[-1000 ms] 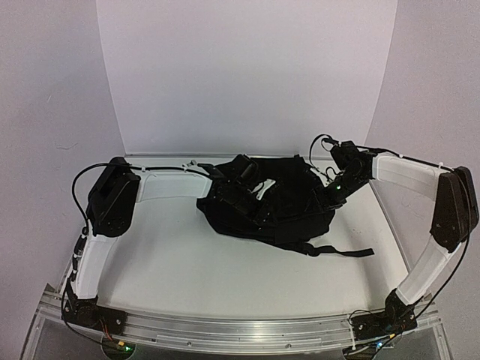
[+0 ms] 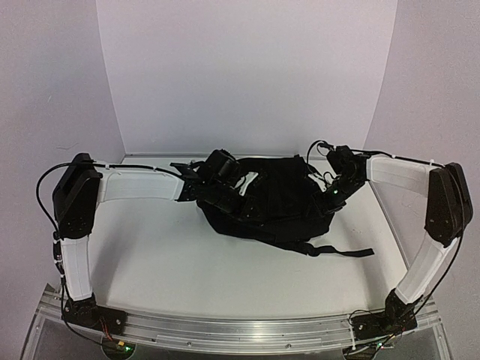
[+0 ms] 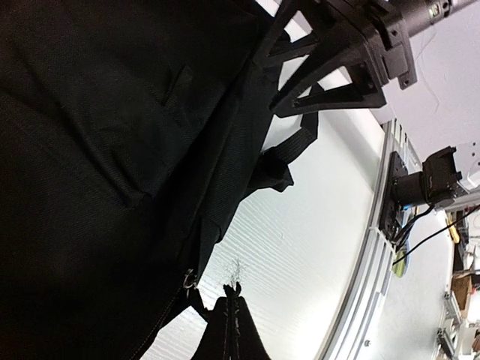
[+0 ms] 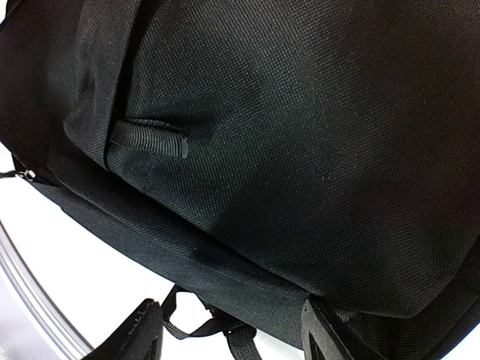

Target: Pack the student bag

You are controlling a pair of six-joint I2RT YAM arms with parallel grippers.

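A black bag (image 2: 281,184) lies on the white table, its strap (image 2: 345,253) trailing to the right. Over its left part is my left gripper. The tips are pressed together in the left wrist view, with the black tab of a zipper pull between them; the metal zipper pull (image 3: 190,279) on the bag's edge sits just left of them. My right gripper is at the bag's right side with its fingers (image 4: 140,330) wide apart. Between and beyond them the right wrist view shows dark fabric, a small fabric loop (image 4: 150,138) and a thin strap with a buckle (image 4: 238,334).
The white table (image 2: 202,277) is bare in front of the bag and to its left. A metal rail (image 2: 240,330) runs along the front edge, and pale walls (image 2: 247,75) close off the back and sides. No loose items show on the table.
Over the last second, the right arm shifted slightly left. The bag keeps its place.
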